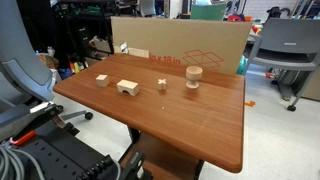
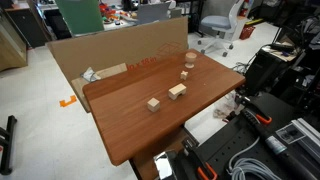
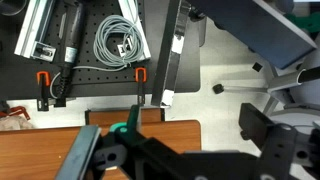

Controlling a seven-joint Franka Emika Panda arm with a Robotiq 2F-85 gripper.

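Note:
Several light wooden pieces stand apart on the brown table [image 1: 215,125]: a small cube [image 1: 102,80], a longer block [image 1: 128,87], a smaller piece [image 1: 162,85] and a round, cup-like piece [image 1: 194,77]. In exterior view 2 the cube [image 2: 154,104] is nearest the camera and the round piece [image 2: 189,60] farthest. My gripper appears in the wrist view with its dark fingers spread wide and open, nothing between them. It looks down over the table edge and the black base, away from the pieces. Neither exterior view shows the fingers clearly.
A tall cardboard panel [image 1: 180,42] borders the table's back. Coiled grey cable [image 3: 120,40] and orange-and-black clamps [image 3: 42,90] lie on the black base beside the table. A grey chair [image 1: 285,45] stands behind. Much of the table's front is bare.

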